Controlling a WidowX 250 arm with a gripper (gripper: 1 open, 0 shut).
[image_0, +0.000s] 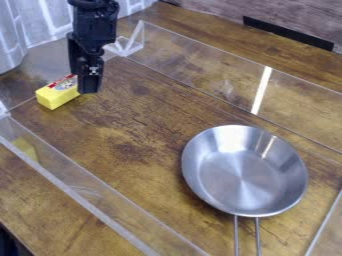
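Note:
My black gripper (84, 78) hangs at the upper left, its fingers open, lowered over the right end of a yellow box (59, 93) that lies on the wooden table. Whether the fingers touch the box is unclear. A steel pan (243, 170) sits at the right, its handle toward the front edge.
Clear plastic walls border the wooden table (154, 125) at left, back and right. A pale curtain or sheet is at the top left. The middle of the table is bare.

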